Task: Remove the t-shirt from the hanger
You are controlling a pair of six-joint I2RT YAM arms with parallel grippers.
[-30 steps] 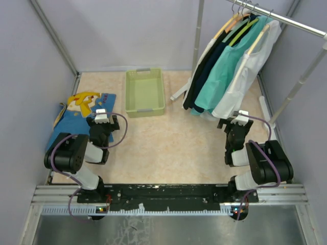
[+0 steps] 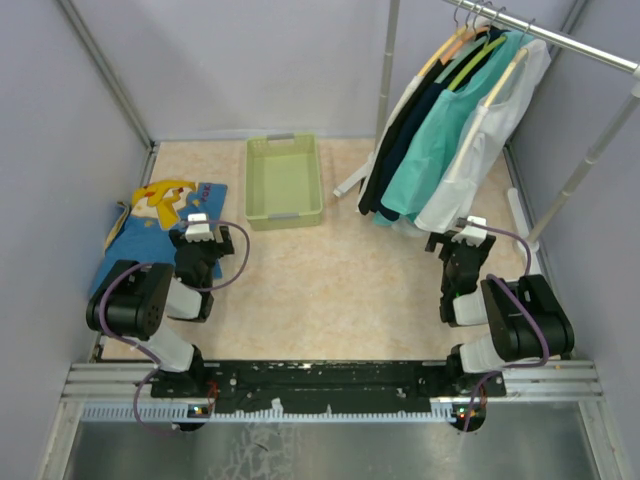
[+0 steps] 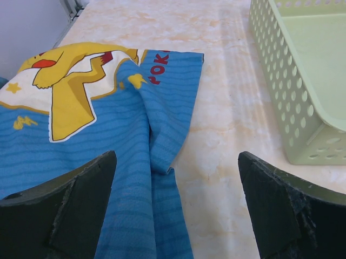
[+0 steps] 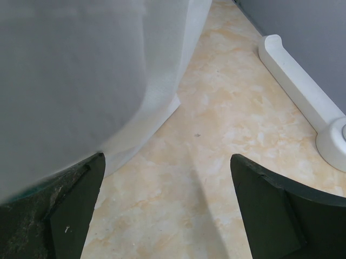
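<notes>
Several shirts and tops hang on hangers from the rail point(image 2: 560, 38) at the upper right: white point(image 2: 505, 120), turquoise point(image 2: 445, 150), dark navy and black. My right gripper point(image 2: 460, 242) is open just below the hanging clothes; in the right wrist view white fabric point(image 4: 75, 75) fills the upper left beside its fingers. My left gripper point(image 2: 200, 240) is open over a blue cloth with a yellow cartoon figure point(image 3: 75, 102), lying on the table at left.
A pale green basket point(image 2: 283, 175) stands at the back middle. The middle of the table point(image 2: 330, 290) is clear. The rack's white feet point(image 4: 294, 86) and upright poles stand at the right.
</notes>
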